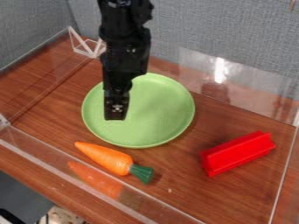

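My black gripper [115, 109] hangs down from the top over the left part of a round green plate [163, 118], hiding some of it. Its fingertips are dark and small in this view, so their spread is hard to make out. An orange carrot [105, 157] with a green top lies in front of the plate, toward the left. A red block [239, 152] lies to the right of the plate, toward the front.
The wooden surface [198, 192] is bordered by clear acrylic walls, with a white wire-like corner piece at the back left. Bare wood lies left of the plate and between carrot and block.
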